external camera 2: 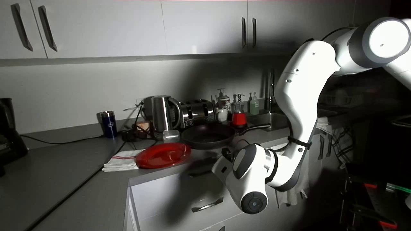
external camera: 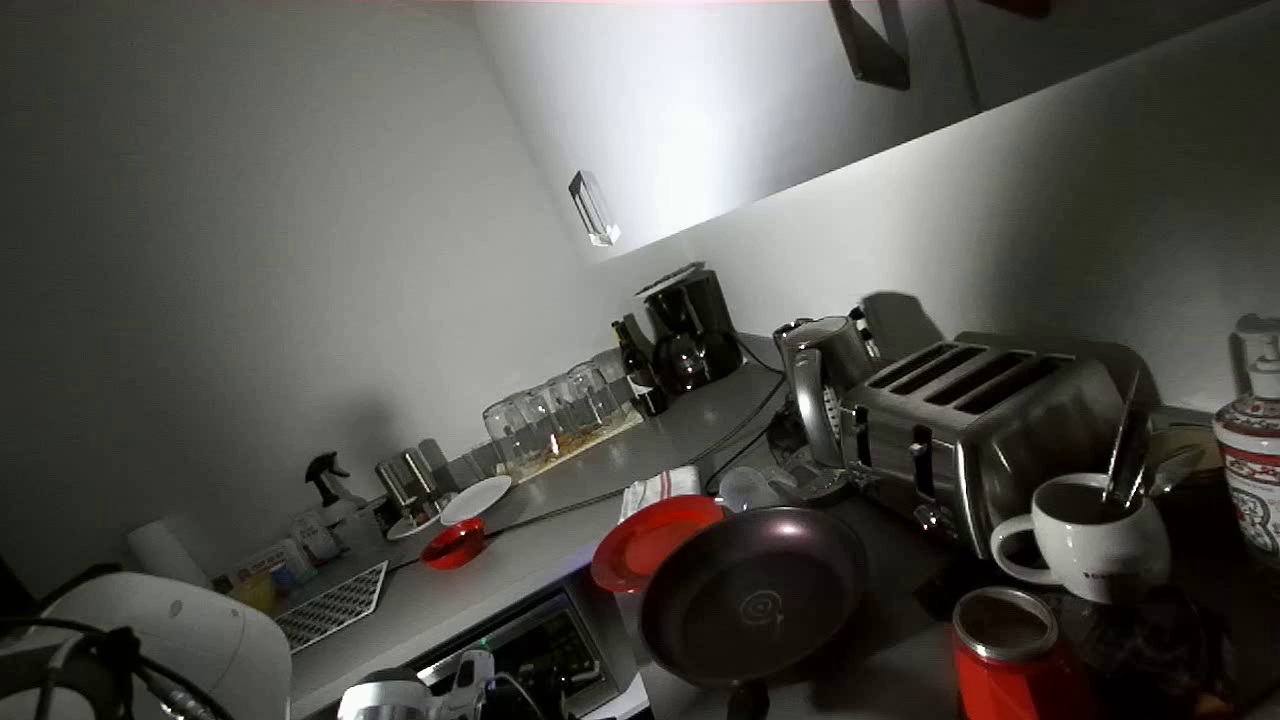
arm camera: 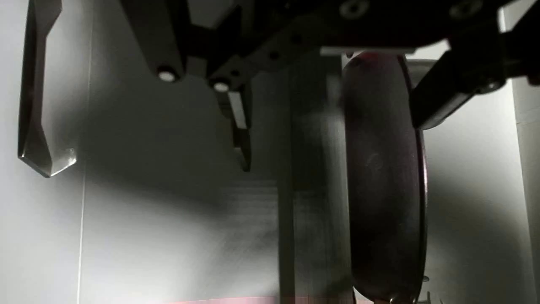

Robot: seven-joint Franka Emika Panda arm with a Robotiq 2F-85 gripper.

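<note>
My gripper stands open, its fingertips wide apart and nothing held between them. One finger (arm camera: pixel 241 126) shows against the grey drawer front; the other (arm camera: pixel 440 99) overlaps the far rim of the dark frying pan (arm camera: pixel 387 182) in the picture, though I cannot tell the distance between them. In exterior view 2 the wrist hangs in front of the counter's front edge, over the drawers, and hides the fingers. The pan (external camera 2: pixel 208 135) rests on the counter, its handle (external camera 2: pixel 254 128) pointing right. Left of it, a red plate (external camera 2: pixel 163 155) lies partly over a folded towel (external camera 2: pixel 120 161).
A steel kettle (external camera 2: pixel 161 115), a toaster (external camera 2: pixel 197 112) and a red-based container (external camera 2: pixel 239 119) line the back. Drawer handles (external camera 2: pixel 207 205) jut out below the counter. The left stretch of counter (external camera 2: pixel 69 173) is largely clear.
</note>
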